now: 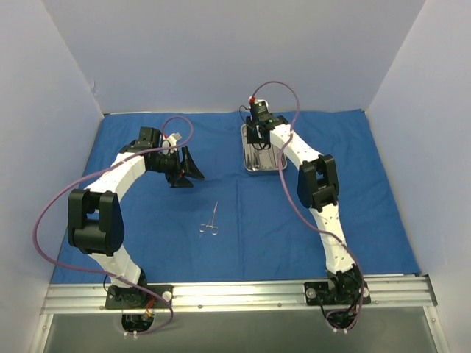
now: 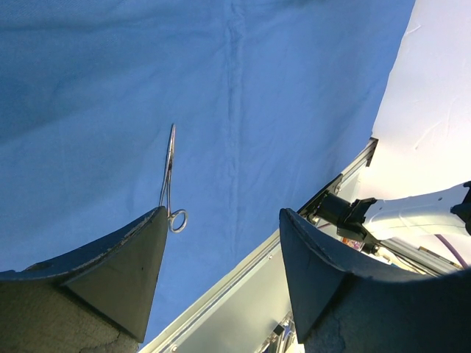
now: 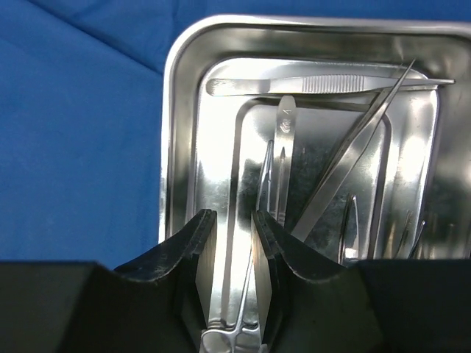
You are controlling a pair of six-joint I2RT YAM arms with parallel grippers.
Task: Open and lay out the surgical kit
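A metal tray holds several steel instruments, among them ridged forceps across its far end, a slim flat handle, slanting tweezers and a ring-handled instrument. Over the tray's left part hovers my right gripper, its fingers partly spread; the ring-handled instrument runs below and between them, and contact cannot be made out. On the blue drape lies a separate ring-handled clamp, one ring partly behind a finger in the left wrist view. My left gripper is open and empty, above the drape's left side.
The blue drape covers the table, with free room in the middle, front and right. Grey walls enclose the back and sides. A metal rail runs along the front. Hoses loop above both arms.
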